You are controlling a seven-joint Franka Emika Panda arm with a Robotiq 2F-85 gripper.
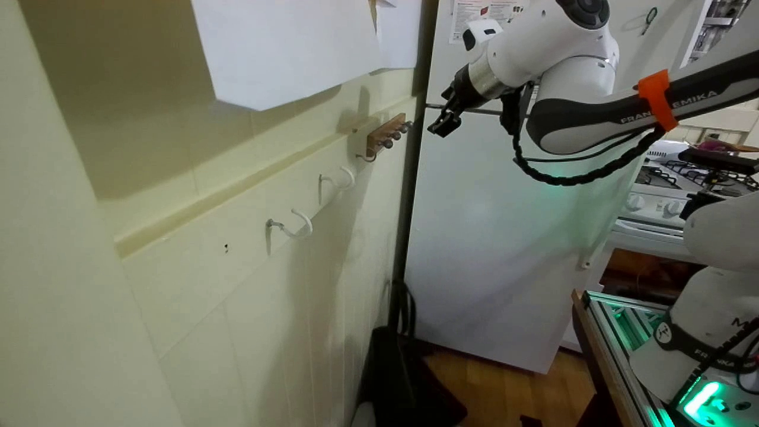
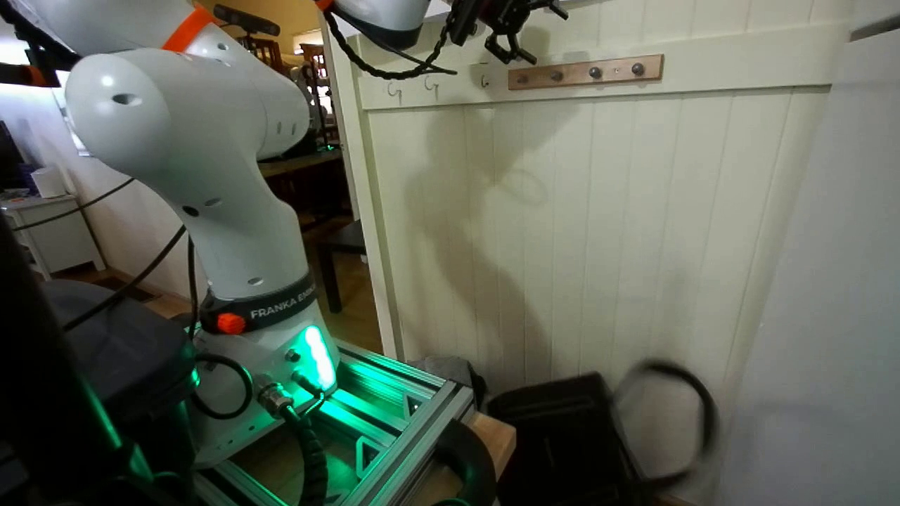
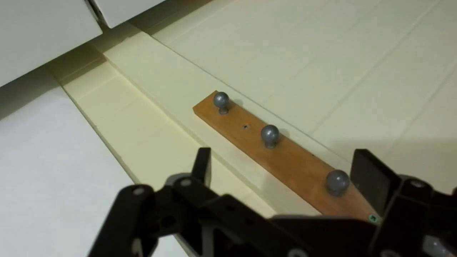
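Observation:
A black bag (image 2: 557,434) is down low at the foot of the panelled wall, its strap (image 2: 706,405) looped up and blurred beside it. In exterior view 1 the bag (image 1: 405,384) is a dark heap near the fridge's lower left. High above it, my gripper (image 1: 445,128) is apart from the bag. In the wrist view the gripper is open, with wide-set fingers and nothing gripped between them. The wooden peg rail (image 3: 291,167) with its round metal knobs lies beyond the fingers; no strap hangs on the visible knobs.
Two white hooks (image 1: 295,226) stick out from the wall left of the peg rail. A white cabinet (image 1: 292,50) overhangs the wall, and the fridge (image 1: 491,235) stands to the right. Open air lies below my gripper.

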